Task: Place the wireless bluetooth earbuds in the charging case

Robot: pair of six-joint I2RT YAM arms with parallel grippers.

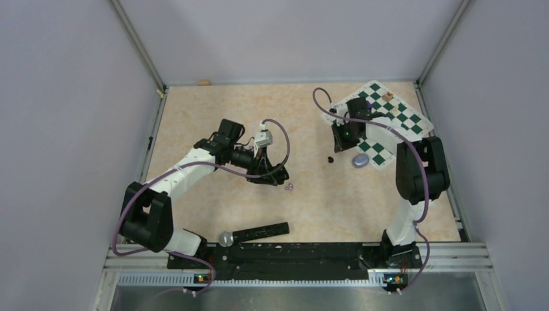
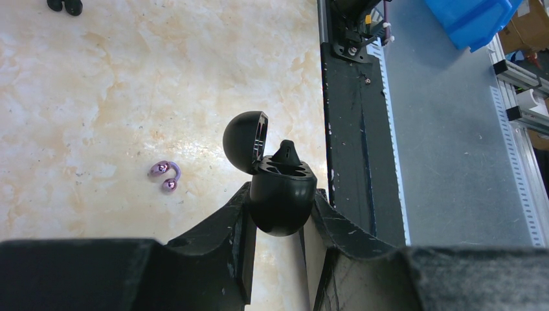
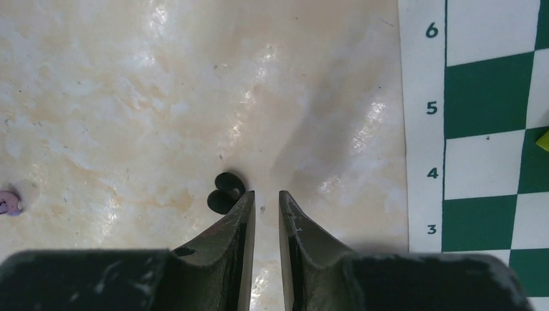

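My left gripper is shut on a black charging case (image 2: 282, 197), its lid open, with a raised black piece inside whose identity I cannot tell. A pair of small black earbuds (image 3: 223, 194) lies on the marble table, just left of my right gripper in the right wrist view and below it in the top view (image 1: 330, 159). My right gripper is part open, with a narrow empty gap between its fingers. A purple earbud-like pair (image 2: 166, 173) lies near the left gripper.
A checkered board (image 3: 484, 97) with small blocks fills the back right. A grey oval object (image 1: 360, 160) lies at its edge. A black microphone-like cylinder (image 1: 256, 233) lies at the front. The middle of the table is clear.
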